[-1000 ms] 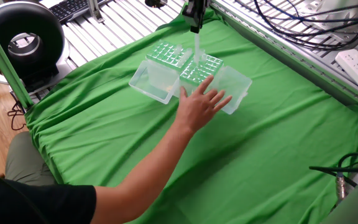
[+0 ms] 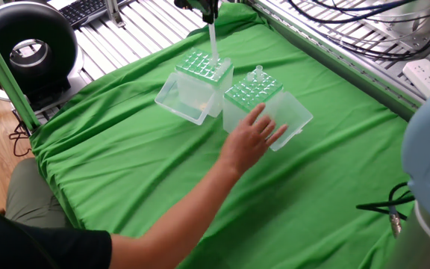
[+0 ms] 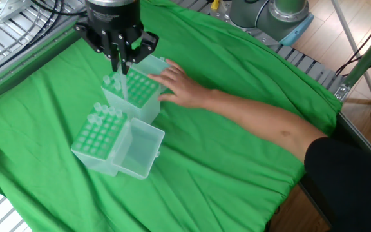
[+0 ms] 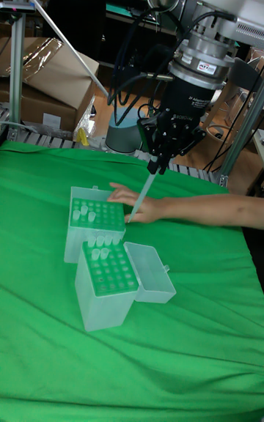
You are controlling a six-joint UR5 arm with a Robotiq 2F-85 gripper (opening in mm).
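Observation:
My gripper [image 4: 156, 168] is shut on a clear pipette tip [image 4: 144, 195], which points down and slants in the third exterior view. Two translucent tip boxes with green racks stand on the cloth, lids open. One box [image 2: 252, 93] has a few tips standing in its rack and a person's hand [image 2: 249, 140] against its side. The other box [image 3: 98, 140] stands beside it, with several tips at one end. In the first exterior view the held tip overlaps the hand-free box; in the second, my gripper [image 3: 122, 67] and tip overlap the other. Whether its end touches a rack cannot be told.
The person's forearm [image 3: 256, 119] reaches across the green cloth [image 3: 218, 174]. Open lids [image 3: 140, 148] stick out beside the boxes. A power strip [image 2: 426, 76] and cables lie beyond the cloth's edge. Much of the cloth is bare.
My gripper and tip have moved left in the first exterior view, from over the box by the hand to over the other. The hand and its box have shifted right, apart from the other box.

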